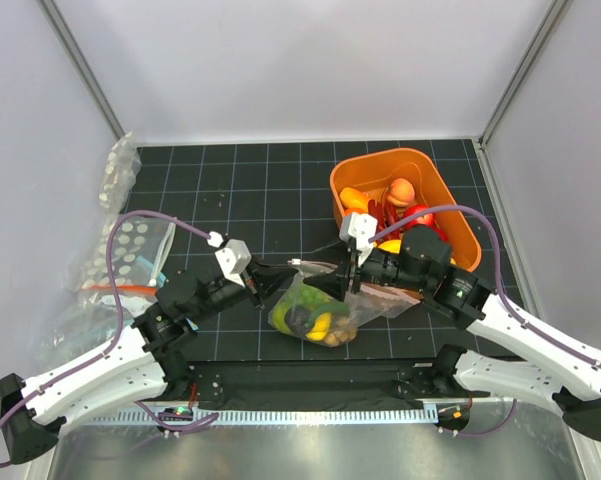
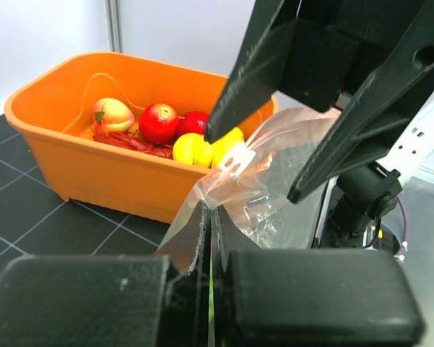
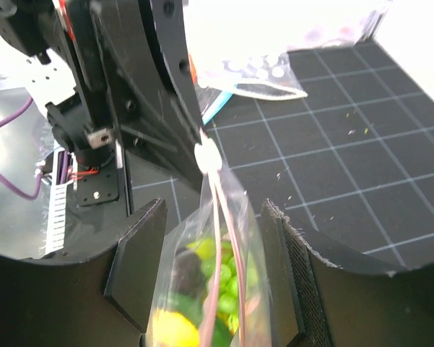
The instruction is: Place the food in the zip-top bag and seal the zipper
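A clear zip top bag (image 1: 342, 318) with green grapes, a yellow fruit and other food inside lies in front of both arms in the top view. My left gripper is shut on the bag's upper corner, with the film bunched at its fingertips. The white slider (image 3: 208, 155) sits by that corner in the right wrist view, and the pink zipper strip (image 3: 218, 210) runs from it toward me. Open around the bag's top edge, my right gripper has a finger on each side of the strip, apart from it.
An orange bin (image 1: 405, 158) with peppers and fruit stands behind the right arm. More clear bags (image 1: 130, 245) lie at the left edge. Dark tiled table (image 1: 240, 185) is bare at the back left.
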